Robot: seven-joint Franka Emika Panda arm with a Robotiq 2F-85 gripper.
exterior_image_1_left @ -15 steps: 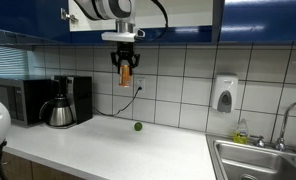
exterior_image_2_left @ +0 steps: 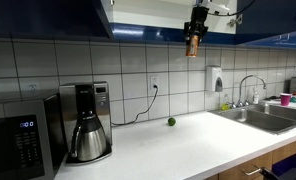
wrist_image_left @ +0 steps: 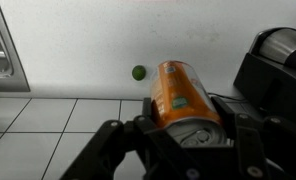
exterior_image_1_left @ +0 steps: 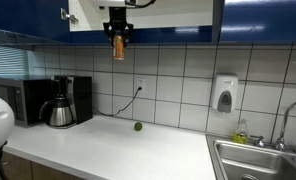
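Note:
An orange can (exterior_image_1_left: 118,47) hangs high above the counter, in front of the upper cabinet's lower edge. My gripper (exterior_image_1_left: 118,37) is shut on it from above. The second exterior view has the same can (exterior_image_2_left: 193,45) well over the counter, under the gripper (exterior_image_2_left: 196,28). Seen from the wrist, the can (wrist_image_left: 183,95) fills the middle, with its silver end toward the camera and dark fingers on both sides. Far below it a small green round object (exterior_image_1_left: 138,126) lies on the counter (exterior_image_1_left: 118,150).
Overhead is an open cabinet shelf (exterior_image_1_left: 173,22) with a blue lower edge (exterior_image_2_left: 138,36). A coffee maker (exterior_image_2_left: 86,122) and a microwave (exterior_image_2_left: 23,140) stand at the left. The sink (exterior_image_1_left: 253,160) and a soap dispenser (exterior_image_1_left: 224,93) are at the right. Most of the counter is bare.
The gripper and the can have risen toward the cabinet and shifted slightly left in the first exterior view. The counter objects have stayed where they were.

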